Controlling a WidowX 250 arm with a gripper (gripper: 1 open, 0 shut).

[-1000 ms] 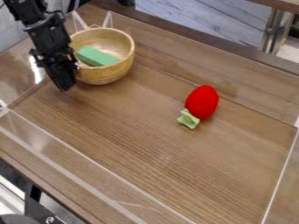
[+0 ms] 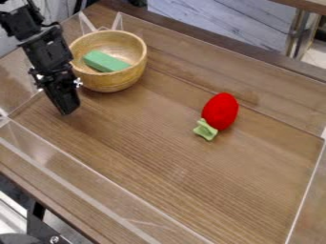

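Note:
The black gripper (image 2: 71, 88) hangs at the left of the camera view, low over the table beside a wooden bowl (image 2: 128, 81), at its left side. It looks shut, with nothing visible between its fingers. The bowl holds a green block (image 2: 105, 62). On the right half of the table lies a red oval object (image 2: 219, 111), with a small pale green piece (image 2: 205, 131) just below it.
The table's front and middle (image 2: 152, 181) are clear. A light wooden shelf or edge (image 2: 299, 8) shows at the top right, beyond the table.
The bowl with the green block has stayed in place. The gripper has moved a little left and stays low beside it.

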